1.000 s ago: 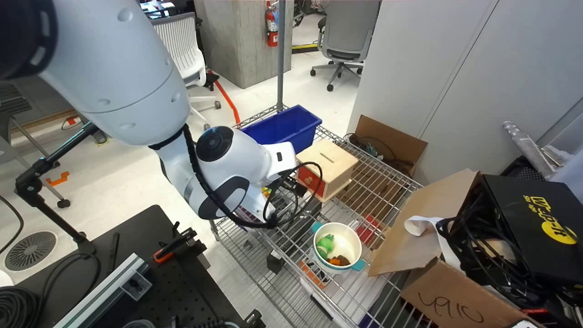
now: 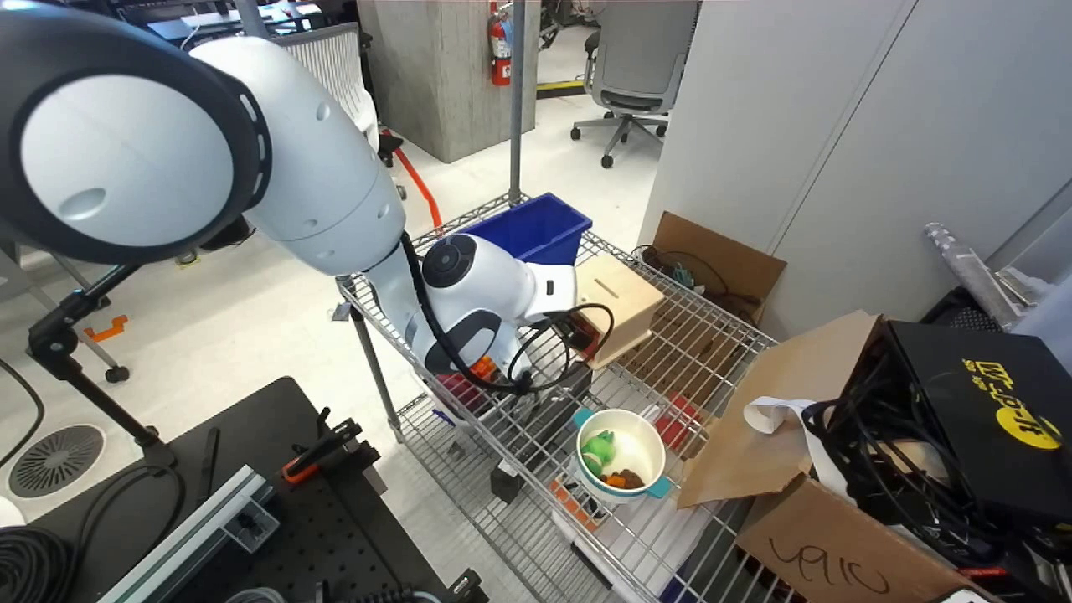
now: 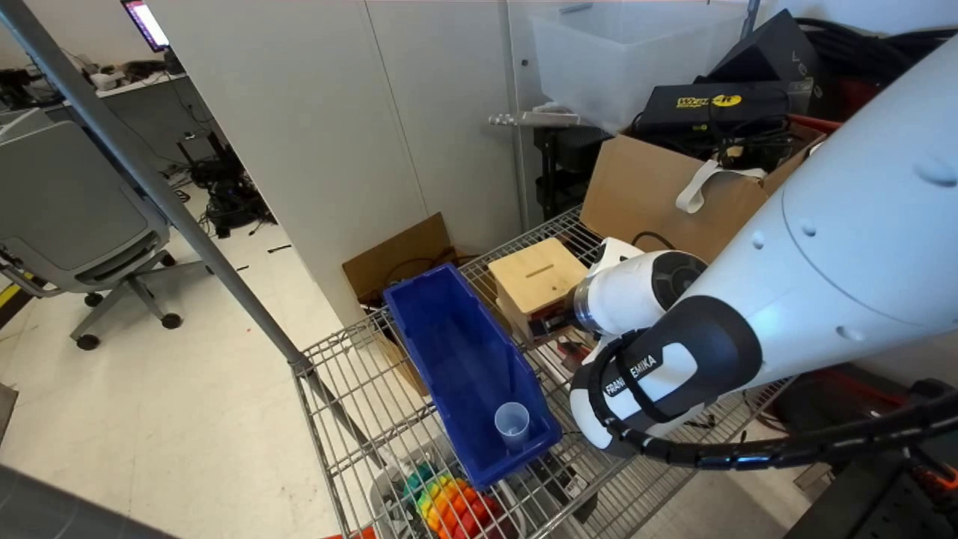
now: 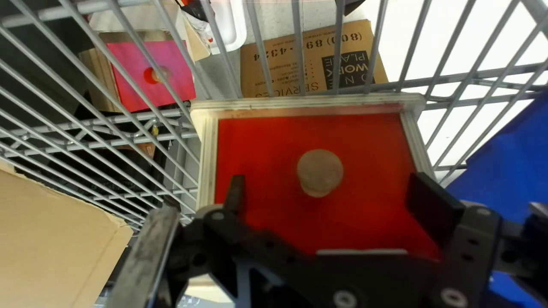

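Note:
The wooden box [image 2: 625, 293] has a slot in its pale top and stands on the wire shelf. Its red front [image 4: 257, 149] carries a round wooden knob [image 4: 321, 172] and faces my gripper. The fingers are open, one black finger [image 4: 236, 195] to the left of the knob and the other to the right, and nothing is held. In exterior view 2 the box top [image 3: 539, 274] is clear, while my hand hides most of the front. Whether the fingers touch the red front, I cannot tell.
Beside the wooden box lies a long blue bin [image 3: 467, 359] with a clear cup [image 3: 512, 424] inside. A white pot [image 2: 622, 452] holding toy food sits nearer the shelf's front edge. An open cardboard box [image 2: 784, 392] with cables stands at the right.
My arm has moved toward the wooden box, and the hand is now right at its front. The box appears shifted very slightly away from the arm.

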